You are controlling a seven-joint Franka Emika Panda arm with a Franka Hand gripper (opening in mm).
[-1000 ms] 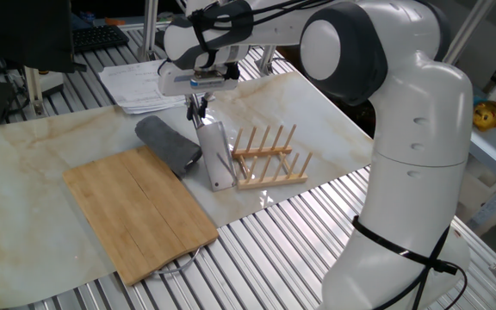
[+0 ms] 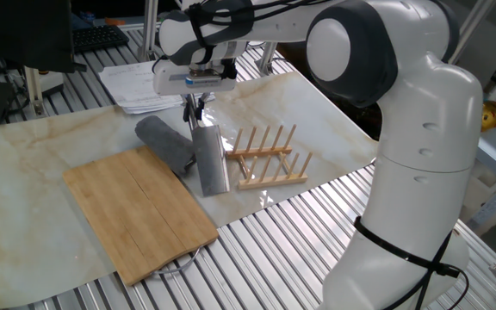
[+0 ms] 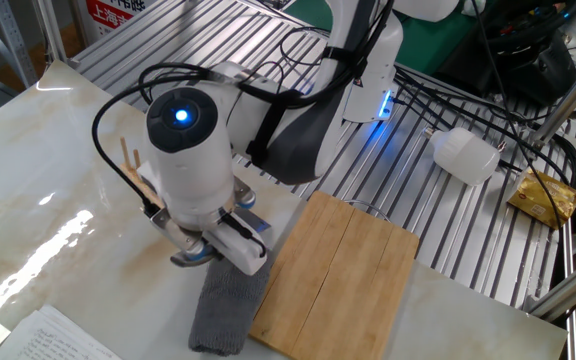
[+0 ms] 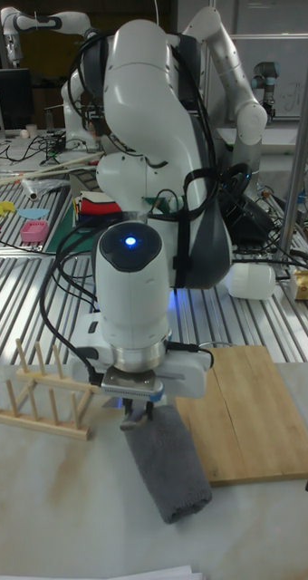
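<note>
A cleaver with a broad metal blade (image 2: 213,164) hangs from my gripper (image 2: 194,112), which is shut on its handle. The blade points down, between the rolled grey towel (image 2: 165,143) and the wooden dish rack (image 2: 270,164). Whether its lower edge touches the table cannot be told. A wooden cutting board (image 2: 140,209) lies beside the towel. From the opposite side, my gripper (image 4: 138,414) is just above the far end of the towel (image 4: 170,466), and the arm hides most of the cleaver.
Papers (image 2: 136,88) lie at the back of the marble-patterned sheet (image 2: 24,172). Bare sheet extends to the left of the board. Slatted metal table (image 2: 274,250) runs along the front, by the arm's base. A white bulb-shaped object (image 3: 465,156) and a yellow packet (image 3: 543,197) are off by the table's edge.
My gripper and the cleaver have shifted slightly left in exterior view 1, away from the rack and closer to the towel. Towel, board and rack have stayed put.
</note>
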